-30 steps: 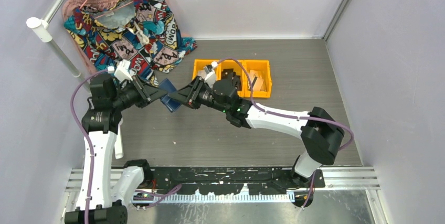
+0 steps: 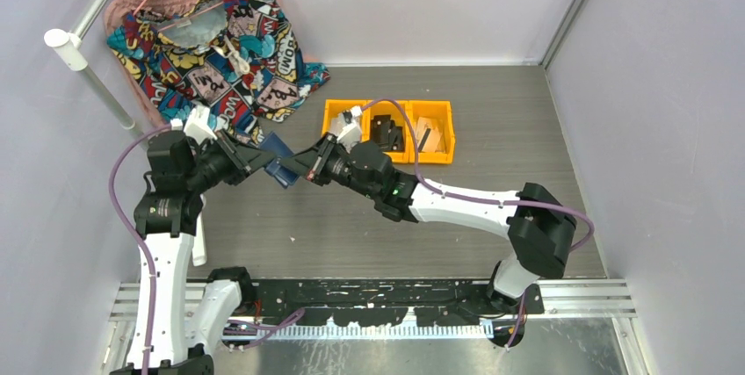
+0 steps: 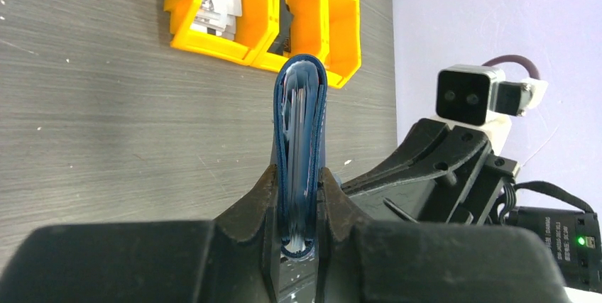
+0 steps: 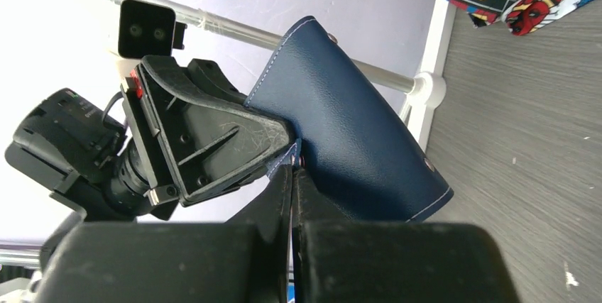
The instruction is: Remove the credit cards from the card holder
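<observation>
A navy card holder (image 2: 278,169) with cards in its slot is held in the air between both grippers, left of the bins. In the left wrist view its end (image 3: 299,125) points upward, clasped low in my left gripper. The right wrist view shows its broad leather face (image 4: 348,133), and my right gripper is shut on a small part at its edge, seen as a short blue strap-like piece beside the left gripper's fingers. Whether that piece is a flap or something else is hard to tell.
Yellow bins (image 2: 431,158) holding papers and dark items stand at the back centre. Patterned clothes (image 2: 220,68) on hangers hang at the back left beside a rail (image 2: 114,98). The front and right of the grey floor are clear.
Both grippers and the card holder have shifted only slightly, a little to the left since about a second ago; both still grip it.
</observation>
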